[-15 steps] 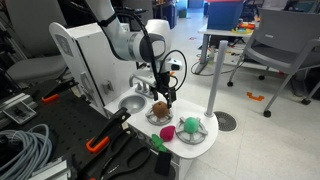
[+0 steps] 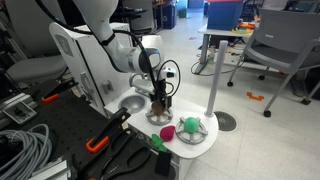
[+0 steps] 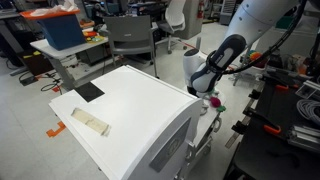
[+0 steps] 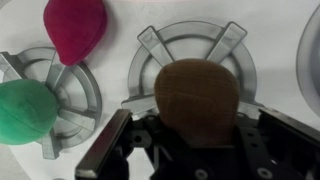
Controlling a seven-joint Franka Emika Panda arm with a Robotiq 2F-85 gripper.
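Observation:
A brown rounded object (image 4: 197,95) sits over a grey ring-shaped burner (image 4: 150,40) with spokes. My gripper is low around it in the wrist view, one finger on each side of the object and close to it. Whether the fingers press on it cannot be made out. From exterior view 1, my gripper (image 2: 158,102) is right down at the brown object, partly covering it. In exterior view 2, the arm mostly blocks the spot.
A green round object (image 4: 28,110) lies on a second burner (image 4: 85,95), with a dark red one (image 4: 75,28) on the white surface beside it. A grey basin (image 2: 132,103) is behind the burners. A white post (image 2: 217,75) rises on the right.
My gripper has come down from above the brown object until its fingers are beside it. The brown, red and green objects look unmoved.

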